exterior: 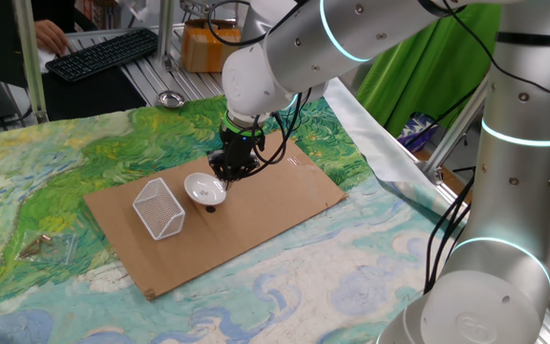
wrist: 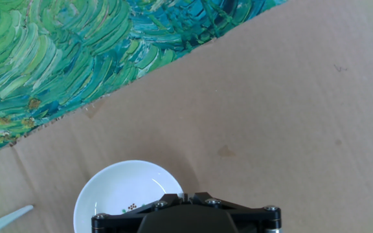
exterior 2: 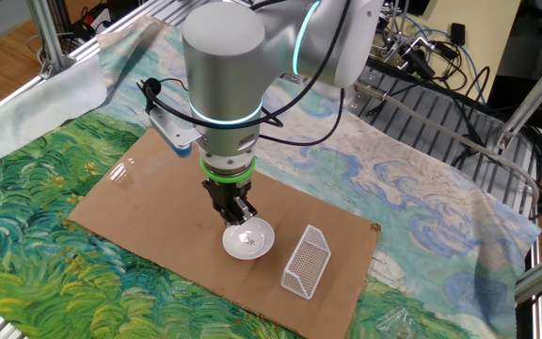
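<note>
A white bowl [exterior: 205, 189] with a small printed pattern inside is at my black gripper [exterior: 227, 180], above the cardboard sheet. In the wrist view the fingertips of the gripper are together at the right edge of the bowl [wrist: 118, 184], with its rim running in between them. From the other side, the gripper [exterior 2: 241, 218] meets the far rim of the bowl [exterior 2: 249, 241]. A dark shadow shows under the bowl in exterior view 1, and it looks slightly tilted there. The bowl's lower part in the wrist view is cut off.
Close to the bowl stands a white mesh basket [exterior: 158, 210] on the cardboard [exterior: 256, 215]. The cardboard's other half is bare. A clear bag of small items [exterior: 46, 248] lies on the painted cloth. A metal dish [exterior: 171, 98] sits beyond, near the keyboard [exterior: 103, 53].
</note>
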